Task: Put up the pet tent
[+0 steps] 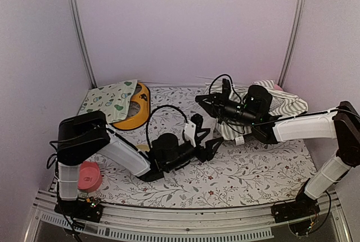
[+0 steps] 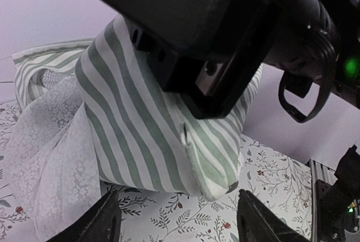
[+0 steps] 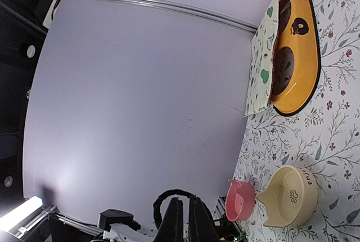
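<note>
The striped green-and-white tent fabric is bunched at the right of the table, raised under my right gripper [image 1: 203,100], which is shut on it; in the right wrist view its fingertips show dark at the bottom, the held part hidden. A white sheer panel [image 2: 53,163] hangs beside the stripes. My left gripper [image 1: 205,143] is open just in front of the fabric, lower and nearer the front; in the left wrist view its two fingertips frame the lower striped corner, apart from it as far as shows.
At back left lie an orange double bowl [image 3: 301,73] and a leaf-print mat [image 3: 259,73]. A pink bowl [image 1: 89,175] and a cream bowl [image 3: 292,197] sit front left. The front middle of the table is clear.
</note>
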